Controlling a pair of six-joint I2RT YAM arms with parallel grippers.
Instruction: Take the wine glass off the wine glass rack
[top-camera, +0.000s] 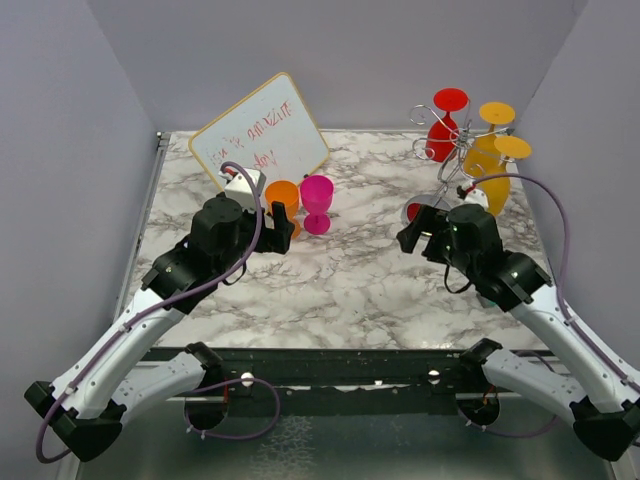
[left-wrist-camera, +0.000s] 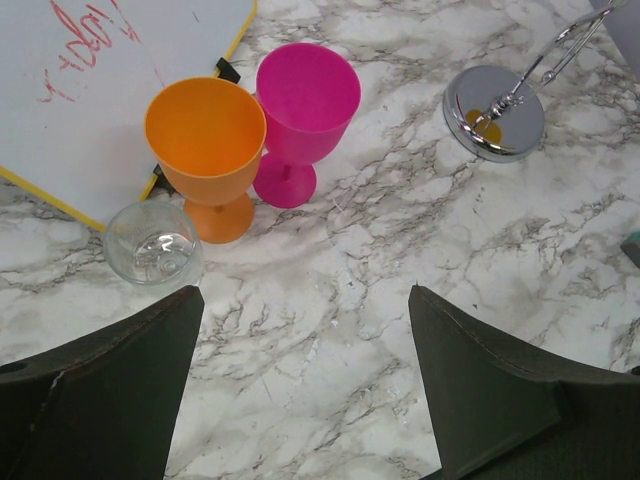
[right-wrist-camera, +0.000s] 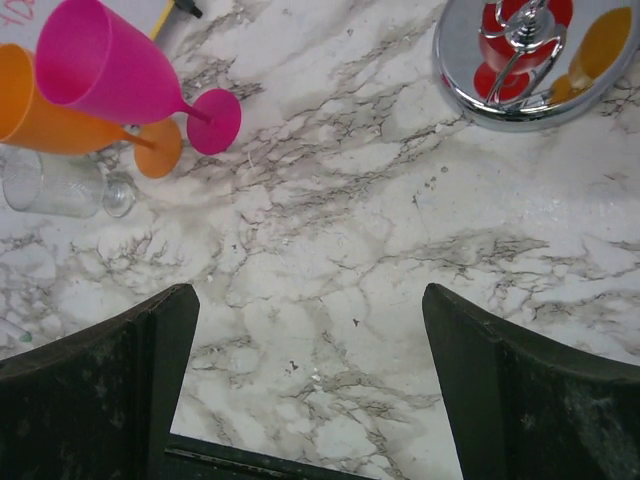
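Observation:
The chrome rack (top-camera: 455, 150) at the back right holds an upside-down red glass (top-camera: 440, 140) and yellow glasses (top-camera: 482, 150); its round base (left-wrist-camera: 510, 138) shows in both wrist views. A magenta glass (top-camera: 316, 195) and an orange glass (top-camera: 284, 195) stand at the middle left, beside a clear glass (left-wrist-camera: 152, 240). My left gripper (top-camera: 273, 228) is open above the table beside these glasses. My right gripper (top-camera: 424, 230) hangs open just in front of the rack, partly covering its base in the top view, with nothing between its fingers.
A whiteboard (top-camera: 255, 130) with red writing lies at the back left. The marble table (top-camera: 340, 280) is clear in the middle. A dark edge (top-camera: 330, 365) runs along the front.

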